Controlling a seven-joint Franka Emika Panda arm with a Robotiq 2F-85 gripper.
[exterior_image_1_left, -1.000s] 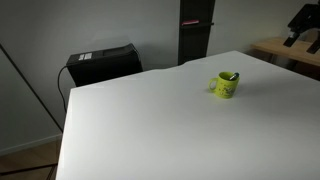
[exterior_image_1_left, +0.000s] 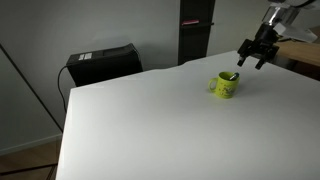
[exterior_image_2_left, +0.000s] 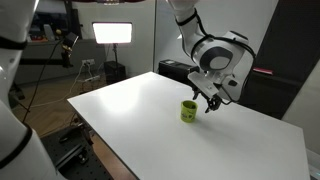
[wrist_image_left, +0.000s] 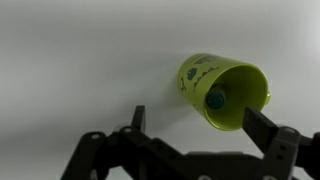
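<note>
A yellow-green mug (exterior_image_1_left: 224, 89) with small printed marks stands upright on the white table (exterior_image_1_left: 140, 120). In exterior view 1, a small dark and pale item (exterior_image_1_left: 234, 76) pokes above its rim. The wrist view looks into the mug (wrist_image_left: 203, 84), where a dark teal round end (wrist_image_left: 215, 98) shows inside; what it belongs to is unclear. My gripper (exterior_image_1_left: 251, 63) hangs above the table, up and to the right of the mug in exterior view 1. Its fingers (wrist_image_left: 138, 120) are spread wide with nothing between them, and the mug lies toward the right-hand finger in the wrist view.
A black box-like device (exterior_image_1_left: 104, 66) with a cable sits at the table's back left edge. Behind the arm is a wooden surface (exterior_image_1_left: 300, 52). Most of the white table around the mug is bare.
From the far right, my gripper has moved left and somewhat lower in exterior view 1, closer to the mug. The mug has stayed in place.
</note>
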